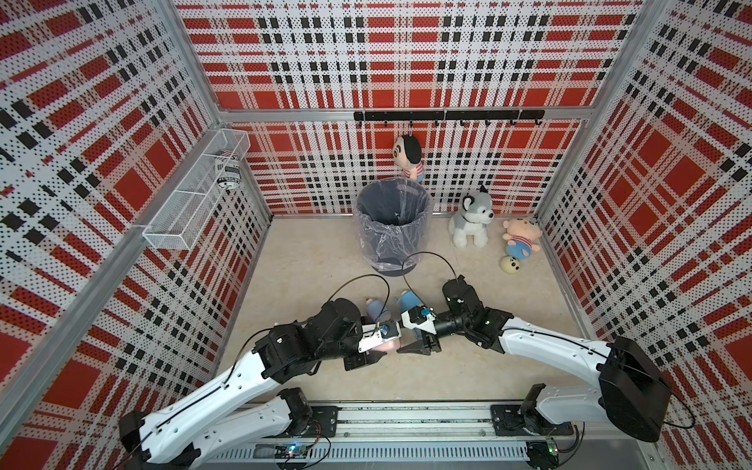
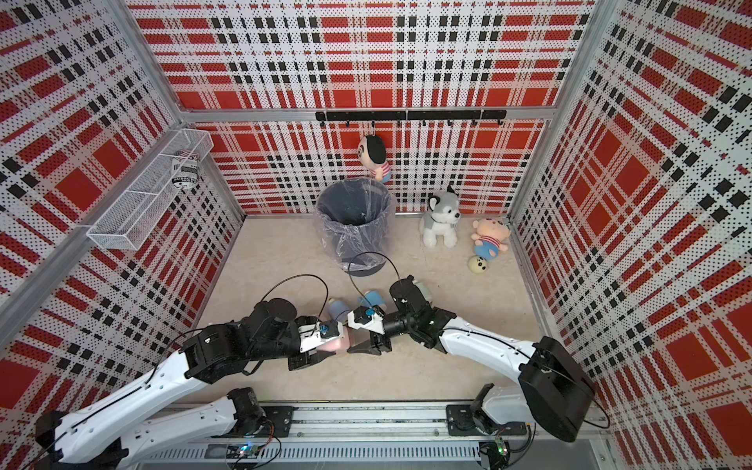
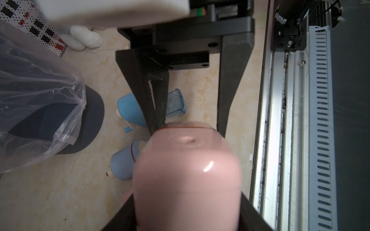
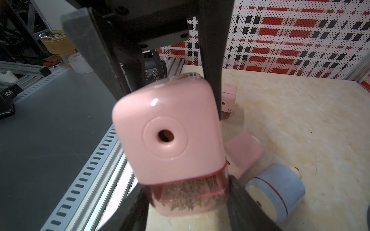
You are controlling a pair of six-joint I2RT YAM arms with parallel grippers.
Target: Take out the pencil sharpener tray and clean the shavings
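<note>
A pink pencil sharpener [image 4: 165, 130] is held in the air, its round hole facing the right wrist camera. My left gripper [image 1: 379, 351] is shut on its body. At its lower end in the right wrist view, the clear tray [image 4: 188, 194] is seated in the body and holds brown shavings. My right gripper is part open, its blurred fingers [image 4: 240, 202] on either side of that tray; contact cannot be told. In the left wrist view, the pink body [image 3: 187, 173] hides part of the right gripper's fingertips.
A lined trash bin [image 1: 394, 223] stands behind the arms. On the table lie a blue sharpener [image 3: 131, 109], a lavender one [image 4: 279, 190] and a pink one [image 4: 244, 152]; another pink one [image 4: 228, 96] stands farther off. Plush toys [image 1: 471, 221] sit at the back right.
</note>
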